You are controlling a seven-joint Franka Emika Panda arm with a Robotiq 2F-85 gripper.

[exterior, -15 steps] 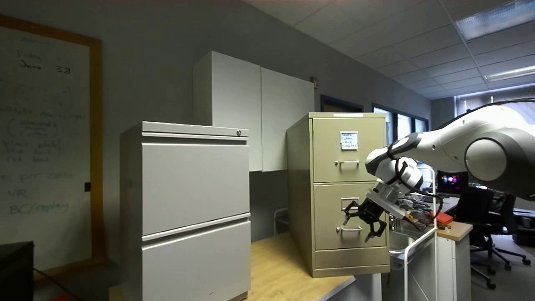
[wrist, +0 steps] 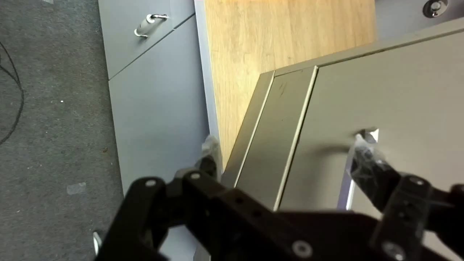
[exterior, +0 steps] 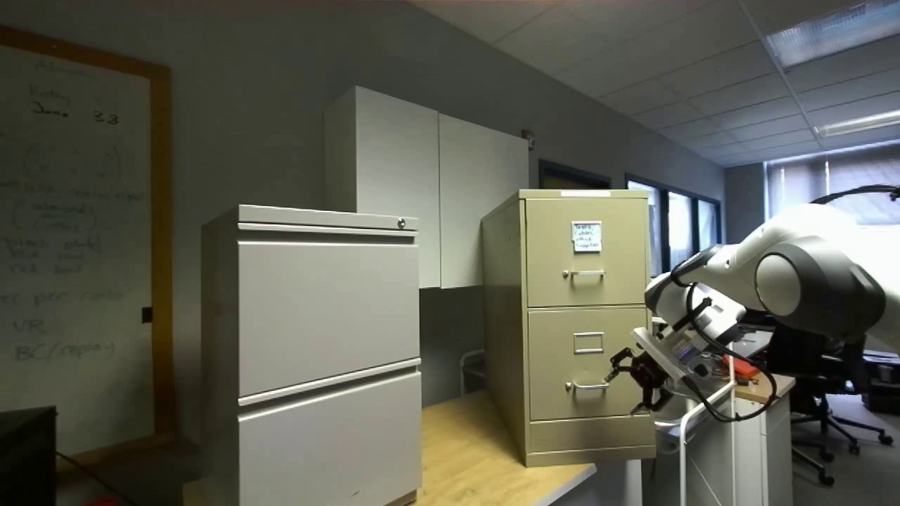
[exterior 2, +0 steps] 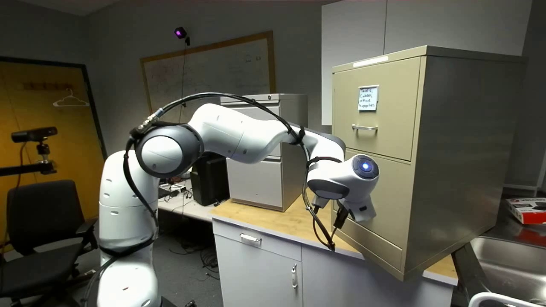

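Note:
A tan filing cabinet (exterior: 588, 337) has two drawers, both closed. Its lower drawer handle (exterior: 590, 386) is a slim metal bar, seen in the wrist view as a shiny strip (wrist: 346, 191) on the right. My gripper (exterior: 622, 392) stands open in front of the lower drawer. In the wrist view, one fingertip (wrist: 361, 152) overlaps the end of this handle; whether they touch I cannot tell. The other finger (wrist: 211, 153) is far to the left, past the cabinet's bottom edge. The arm hides the lower handle and the fingers in exterior view 2.
A grey two-drawer cabinet (exterior: 329, 316) shares the wooden counter (exterior: 451, 438) with the tan one. Bare countertop lies between them. A white tubular rail (exterior: 730, 371) stands close to the arm, and a sink (exterior 2: 504, 266) is beyond the tan cabinet.
In exterior view 1 the gripper has shifted right and slightly down, and its angle has turned. The arm's wrist has also moved right and lower. Both drawers look unchanged.

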